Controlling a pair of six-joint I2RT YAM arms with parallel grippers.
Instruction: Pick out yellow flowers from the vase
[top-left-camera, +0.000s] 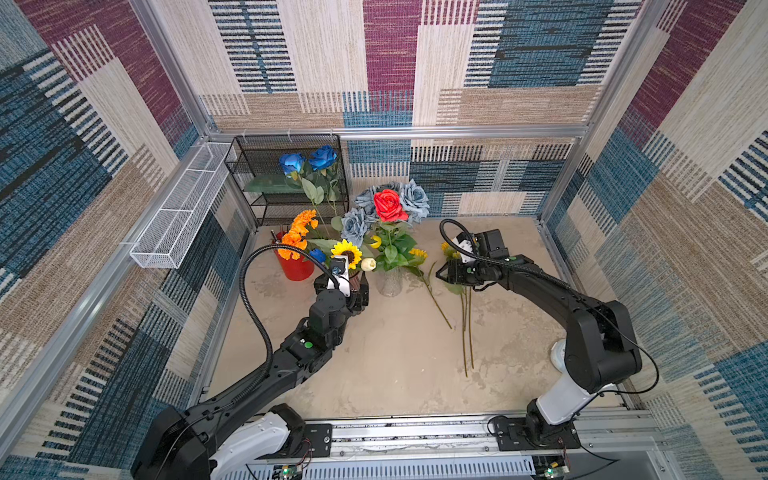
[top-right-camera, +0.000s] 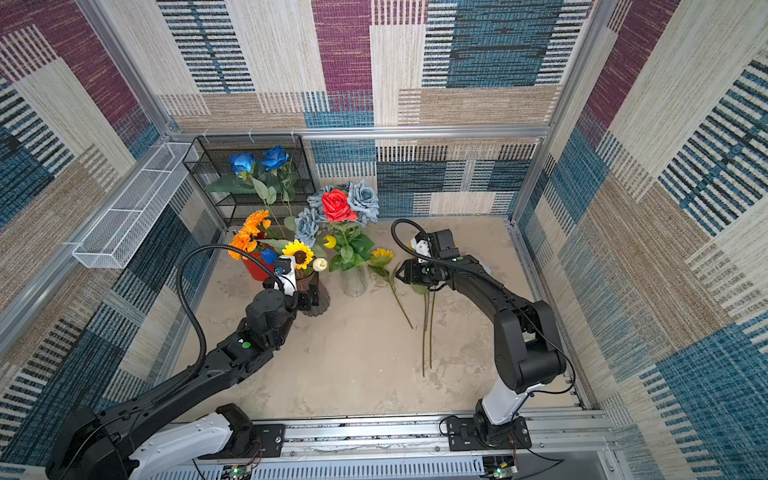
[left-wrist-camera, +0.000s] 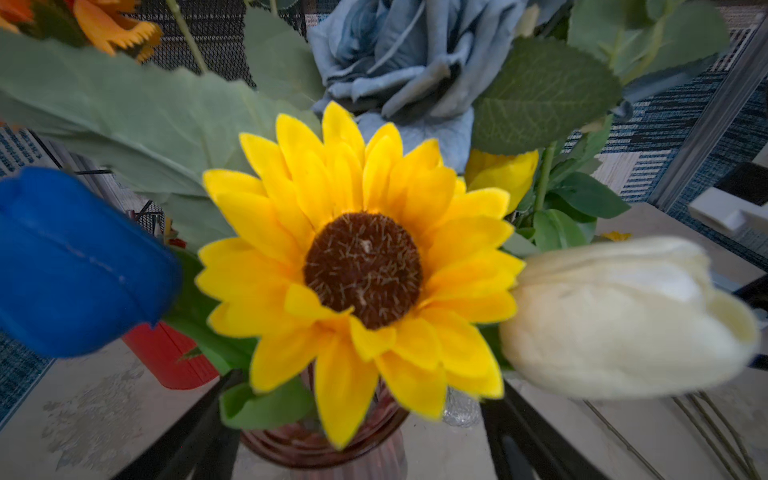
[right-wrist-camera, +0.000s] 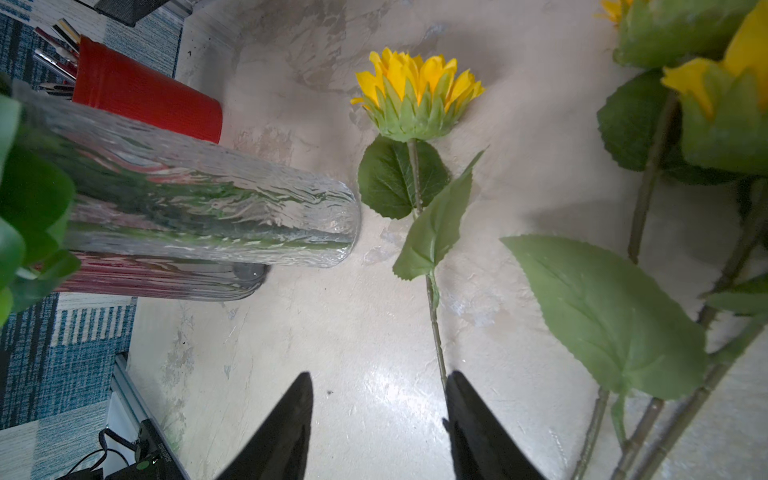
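Observation:
A yellow sunflower (left-wrist-camera: 364, 272) fills my left wrist view, between a blue tulip (left-wrist-camera: 80, 264) and a white tulip (left-wrist-camera: 624, 320) in a ribbed reddish vase (top-right-camera: 313, 308). My left gripper is open right at that bloom, its tips blurred below it. Yellow flowers (right-wrist-camera: 416, 92) (right-wrist-camera: 720, 104) lie on the table, stems toward the front. My right gripper stands open above them, beside the clear glass vase (top-right-camera: 354, 280) holding roses and greenery.
A red cup (right-wrist-camera: 144, 96) with tools stands at back left, before a black mesh rack (top-left-camera: 248, 184). A white wire basket (top-left-camera: 180, 208) hangs on the left wall. The front of the table (top-left-camera: 384, 368) is clear.

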